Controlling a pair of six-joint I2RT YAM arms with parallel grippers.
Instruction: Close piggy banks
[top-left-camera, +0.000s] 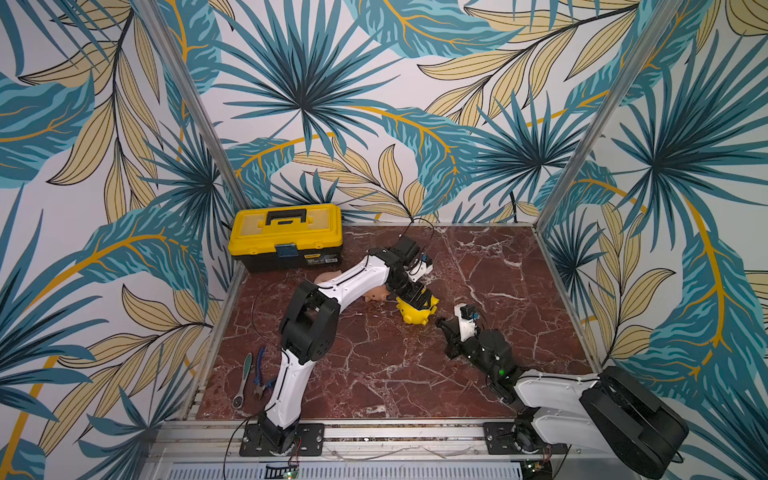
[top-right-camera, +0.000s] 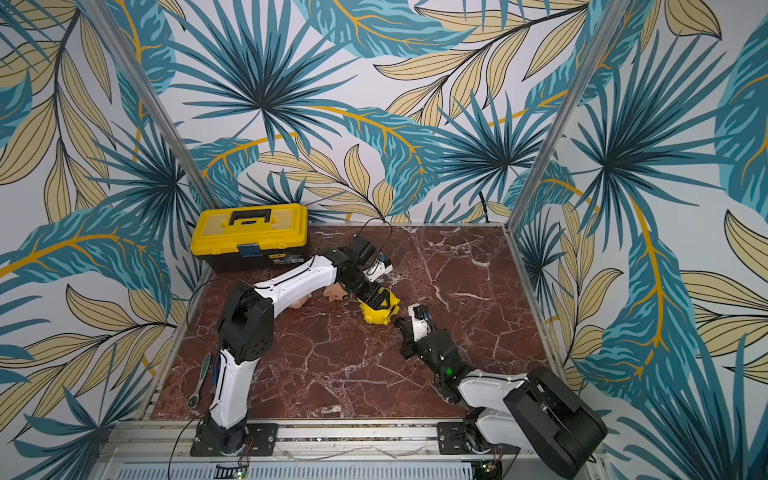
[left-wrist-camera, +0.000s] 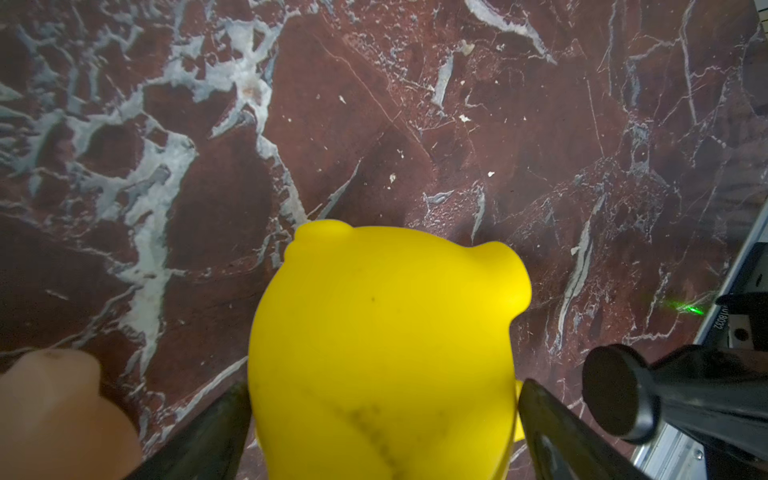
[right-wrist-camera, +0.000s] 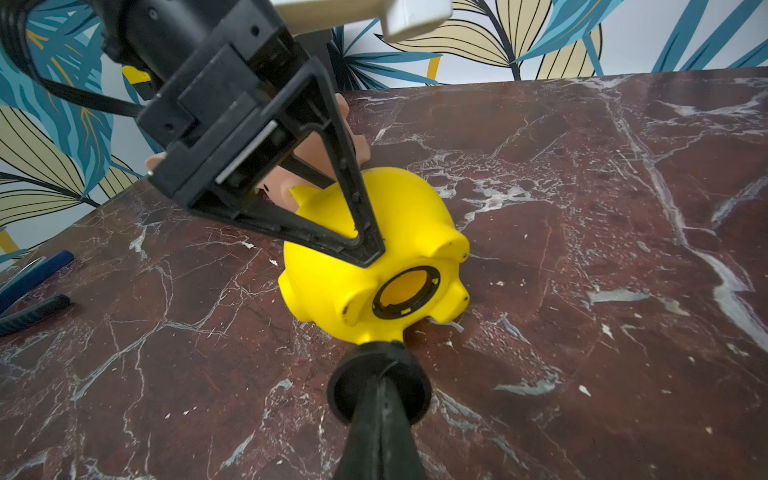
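The yellow piggy bank (top-left-camera: 416, 316) lies on its side on the marble table. A round black-rimmed opening (right-wrist-camera: 406, 293) between its feet faces my right gripper. My left gripper straddles its body from the far left, with fingers (left-wrist-camera: 566, 436) against both flanks. Just short of the bank, my right gripper is shut on a round black stopper (right-wrist-camera: 345, 392), whose cupped side faces that arm. From the left wrist view the same stopper (left-wrist-camera: 614, 392) shows as a dark disc, apart from the bank. Pinkish piggy banks (top-left-camera: 376, 293) stand behind, partly hidden by the left arm.
A yellow and black toolbox (top-left-camera: 285, 236) occupies the back left corner. Blue-handled pliers (top-left-camera: 259, 374) and a green-handled tool (top-left-camera: 244, 377) lie at the front left. Table space is clear at the back right and front middle.
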